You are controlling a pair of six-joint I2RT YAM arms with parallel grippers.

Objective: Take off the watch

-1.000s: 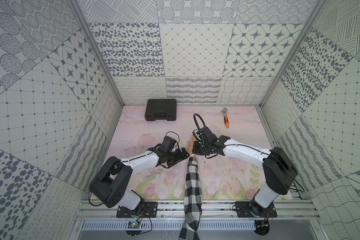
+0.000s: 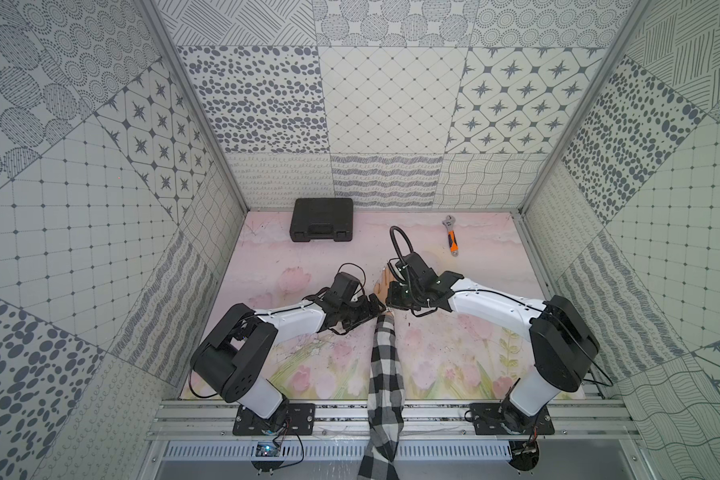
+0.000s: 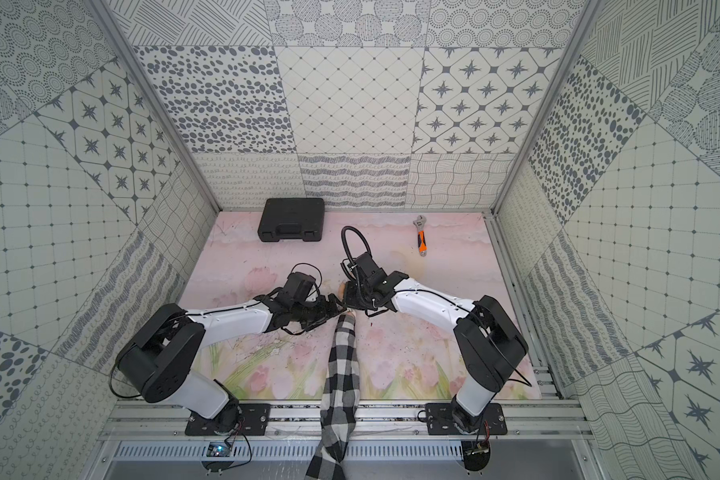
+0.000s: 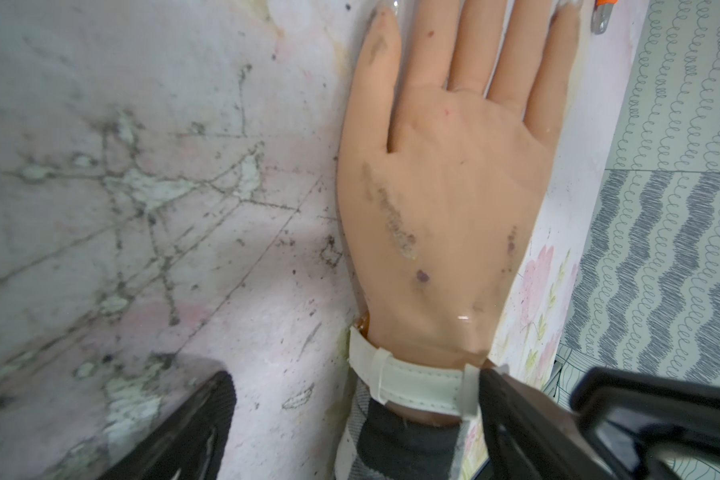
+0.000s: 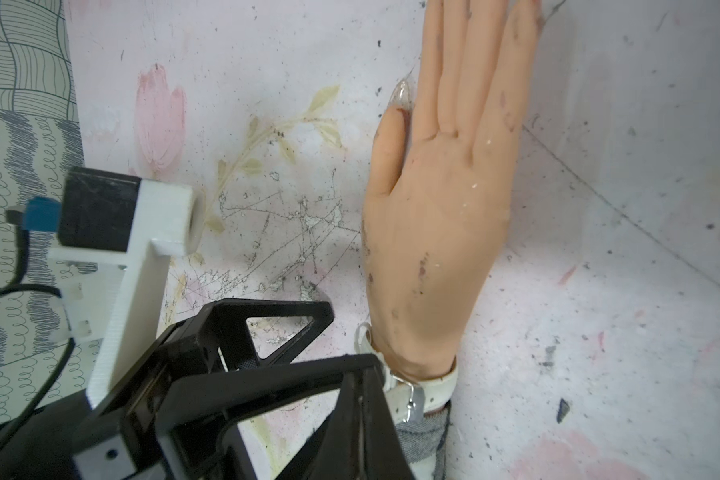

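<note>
The white watch strap (image 4: 424,385) is around the wrist of a model hand (image 4: 448,216). My left gripper has its fingers apart, one finger (image 4: 188,432) over bare table and the other near the strap's far side. On the other side, the strap's metal buckle (image 5: 412,398) shows. My right gripper is shut just beside the buckle, its fingers covering part of the strap; nothing shows between them. A white strap loop (image 5: 364,336) stands out at the wrist's edge. In both top views the grippers hide the watch.
A checked sleeve (image 2: 385,360) runs from the wrist to the table's front edge. A black case (image 2: 321,220) lies at the back left and an orange-handled wrench (image 2: 451,236) at the back right. Between those two, the back of the table is clear.
My left gripper has moved right, toward the wrist and close to the right one. The right arm has shifted only slightly. Case and wrench are where they were.
</note>
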